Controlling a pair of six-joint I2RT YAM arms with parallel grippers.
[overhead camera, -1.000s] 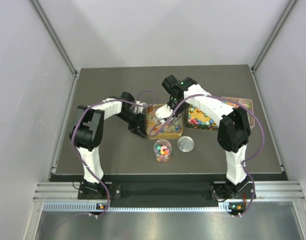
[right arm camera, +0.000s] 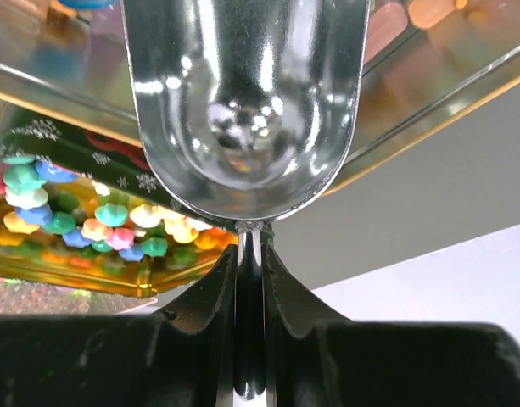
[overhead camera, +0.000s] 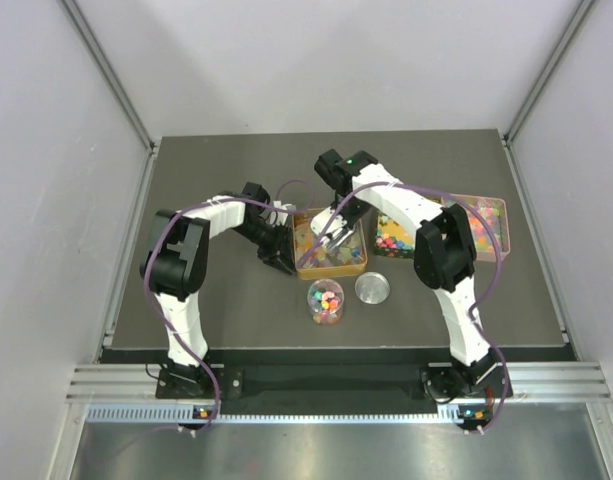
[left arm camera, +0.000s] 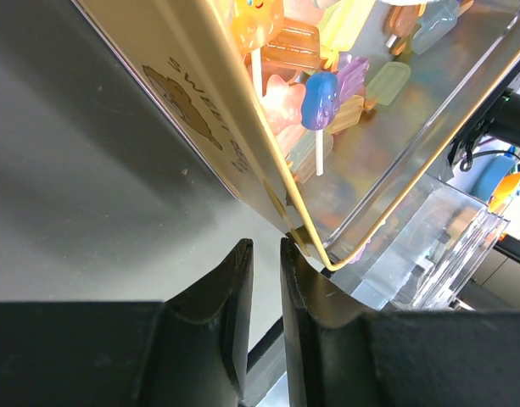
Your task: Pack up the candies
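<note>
My right gripper is shut on the handle of a metal scoop [right arm camera: 243,119], held over the tan box [overhead camera: 327,270] of wrapped candies and lollipops. The bowl of the scoop looks empty. My left gripper is at that box's left side, just outside its wall [left arm camera: 200,110], fingers close together with a narrow gap and nothing seen between them. A clear jar [overhead camera: 325,300] with some colourful candies stands in front of the box.
A box of colourful candies [overhead camera: 396,242] and a further candy box [overhead camera: 491,230] stand at the right. A round lid [overhead camera: 372,288] lies beside the jar. The table's left and back areas are clear.
My right arm has shifted left with the scoop over the tan box. The left arm looks nearly unchanged in the top view.
</note>
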